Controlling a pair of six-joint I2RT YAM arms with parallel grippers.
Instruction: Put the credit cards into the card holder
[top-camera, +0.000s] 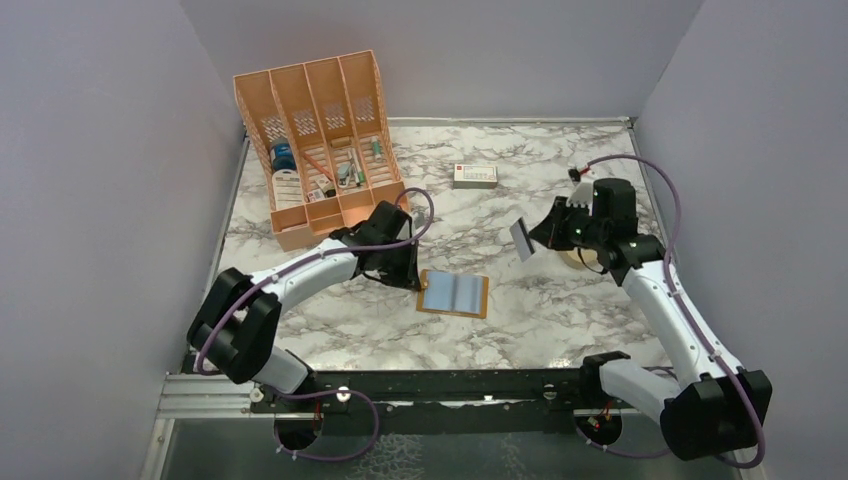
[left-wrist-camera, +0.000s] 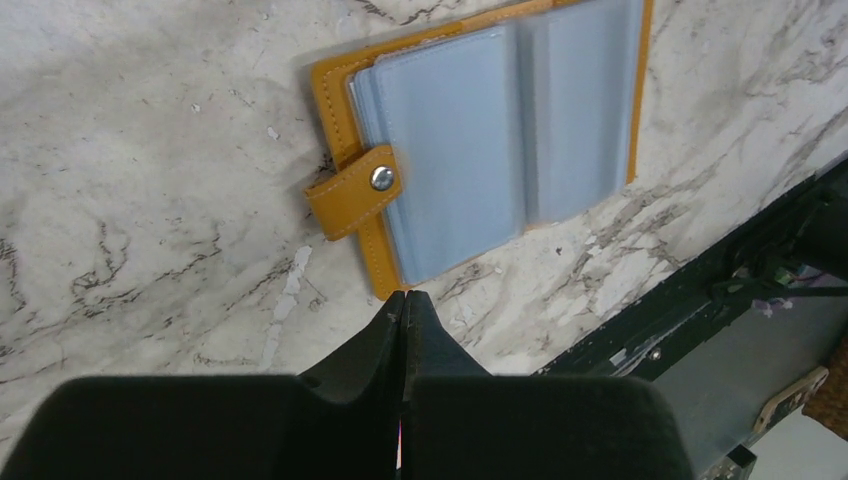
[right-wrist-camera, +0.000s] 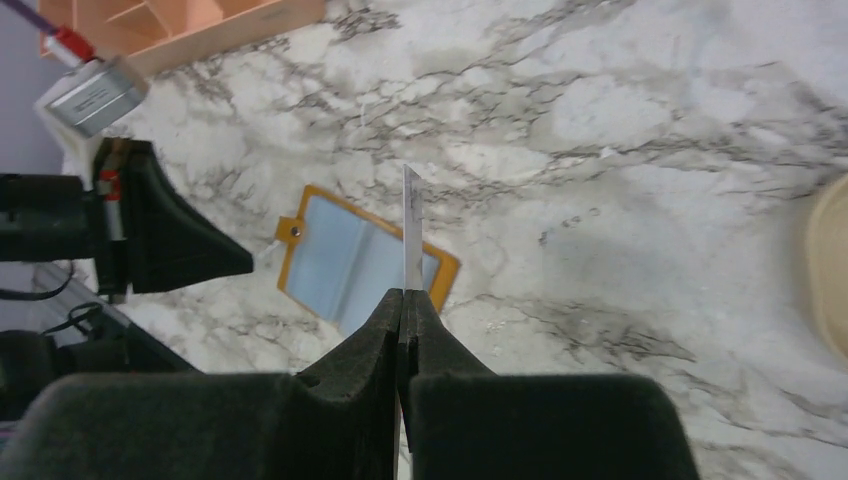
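The card holder (top-camera: 453, 293), tan with bluish clear sleeves, lies spread open on the table; its strap (left-wrist-camera: 357, 192) with a snap points to the left. A grey-white card (top-camera: 522, 240) hangs in the air right of the holder, with my right gripper (top-camera: 538, 231) shut on its edge. From the right wrist view the card (right-wrist-camera: 413, 228) is seen nearly edge-on, standing out from the fingertips. My left gripper is shut, with nothing showing between its fingers, just off the holder's strap-side corner.
A beige box (right-wrist-camera: 830, 270) sits at the right, mostly behind my right arm in the top view. The white box (top-camera: 475, 176) stands at the back, and an open orange organizer (top-camera: 291, 240) at the back left. Marble surface is clear between holder and beige box.
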